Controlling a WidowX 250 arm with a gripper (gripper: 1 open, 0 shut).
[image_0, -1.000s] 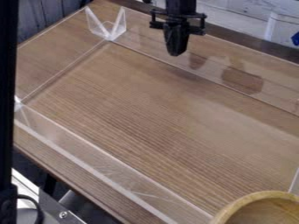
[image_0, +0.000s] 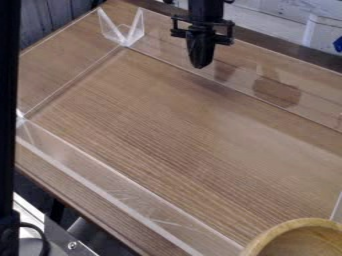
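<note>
My black gripper (image_0: 201, 52) hangs at the top centre of the camera view, over the far clear wall of a wooden-floored enclosure, its fingers pointing down and shut. I see nothing held between the fingers. The wooden floor (image_0: 174, 140) below it is bare.
Clear plastic walls (image_0: 107, 187) bound the floor, with a white corner bracket (image_0: 131, 35) at the back left. A round wooden bowl (image_0: 274, 240) sits at the bottom right. A white and blue object (image_0: 318, 30) lies beyond the back edge.
</note>
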